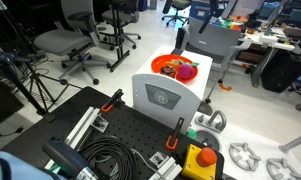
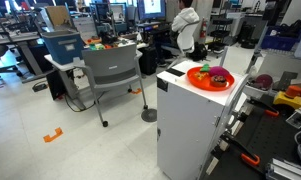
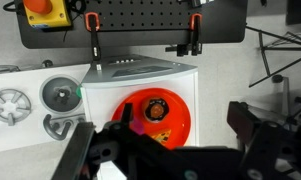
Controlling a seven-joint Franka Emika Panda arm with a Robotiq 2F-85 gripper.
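Observation:
My gripper is open over the round orange plate (image 3: pixel 182 112), its dark fingers spread wide and nothing held between them in the wrist view. On the plate lie a brown ring-like item (image 3: pixel 155 107), an orange piece (image 3: pixel 163 136) and a purple-pink item (image 3: pixel 138 128), the last partly hidden by a finger. From outside, the purple-pink item (image 1: pixel 187 72) sits at the plate's near side, and a green bit (image 2: pixel 204 68) shows beside it. The plate (image 2: pixel 195 79) rests on a white stand (image 2: pixel 185 120).
A yellow box with a red button (image 1: pixel 201 162) stands near the black perforated base. Beside the stand is a small toy sink (image 1: pixel 210 122) with stove burners (image 1: pixel 246 157). Coiled black cable (image 1: pixel 110 160) lies on the base. Grey chairs (image 2: pixel 113 75) stand farther off.

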